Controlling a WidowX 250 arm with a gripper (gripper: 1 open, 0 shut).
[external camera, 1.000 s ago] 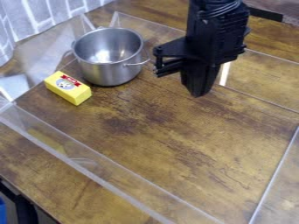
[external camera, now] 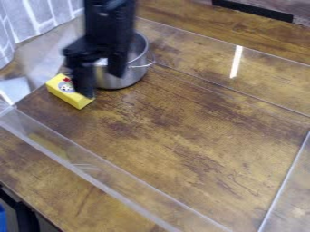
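Note:
My dark gripper [external camera: 94,72] is at the upper left, blurred, open, over the yellow box [external camera: 71,91] and in front of the steel pot [external camera: 133,65]. The box lies on the wooden table, its right end partly behind a finger or close to it. The pot is largely hidden by the gripper, with its right side showing. Whether anything touches the box is unclear.
The wooden table [external camera: 194,145] is clear across the middle and right. Clear plastic edges run along the lower left and right. A light quilted surface [external camera: 24,23] sits at the top left.
My gripper has swept left from the upper middle to above the box, now covering much of the pot. The box and pot appear to stay in place.

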